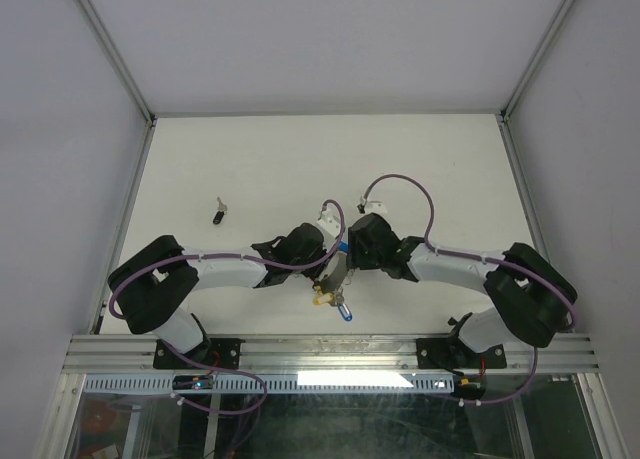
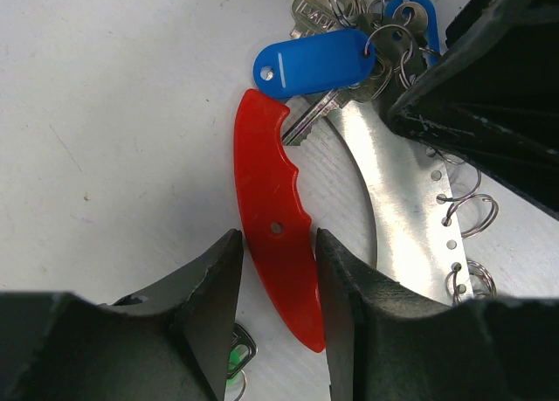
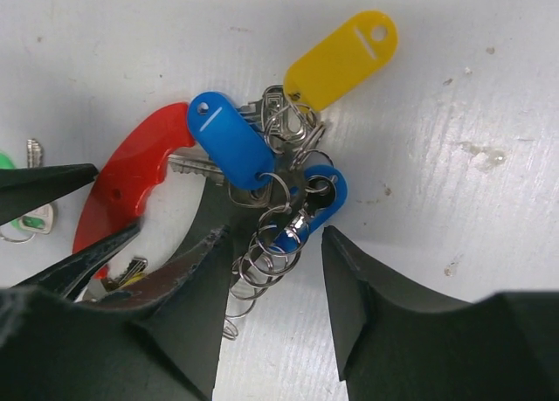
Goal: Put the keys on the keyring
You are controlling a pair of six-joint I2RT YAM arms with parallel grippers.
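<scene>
The keyring is a grey metal plate (image 2: 406, 235) with a red grip (image 2: 272, 187) and small wire rings (image 2: 472, 213) along its edge. My left gripper is shut on the red grip, one fingertip on each side. Keys (image 2: 312, 117) hang in a bunch at the far end, with a blue tag (image 2: 319, 62) and a yellow tag (image 3: 342, 58). My right gripper stands open over the wire rings, near a second blue tag (image 3: 319, 204). Whether its fingers touch any ring, I cannot tell. From above, both grippers hide much of the bunch.
A green-tagged key (image 3: 37, 216) lies beside the red grip. Farther off on the left sits a black-headed key (image 1: 219, 212). Near the front edge are another yellow tag (image 1: 323, 299) and a blue tag (image 1: 345, 312). The back of the table (image 1: 330, 149) is clear.
</scene>
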